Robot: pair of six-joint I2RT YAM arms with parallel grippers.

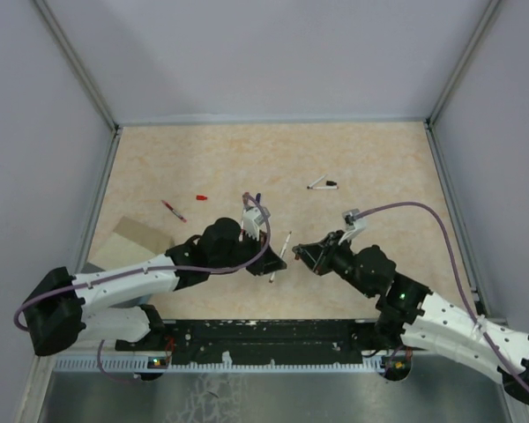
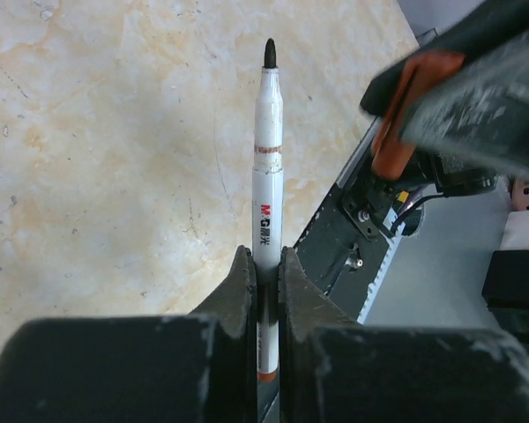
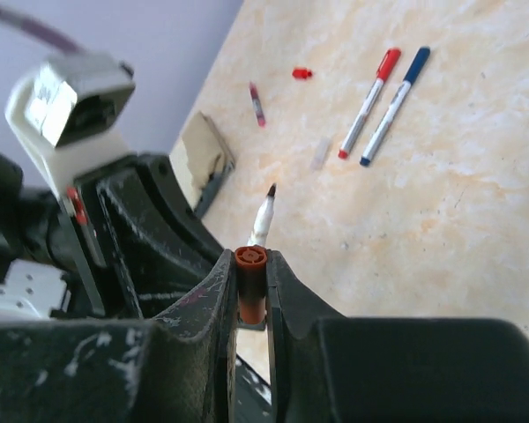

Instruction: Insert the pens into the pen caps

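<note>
My left gripper is shut on a white pen, whose bare black tip points away from the fingers; its orange end shows below them. An orange-brown cap is clamped upright-looking between the fingers of my right gripper, which is shut on it. In the left wrist view the cap is off to the right of the pen, apart from it. From above, the pen slants beside the left gripper, with the right gripper just to its right.
A red-capped pen and a blue-capped pen lie side by side. Another red pen and a red cap lie at left, near a tan box. Further pens lie at back right.
</note>
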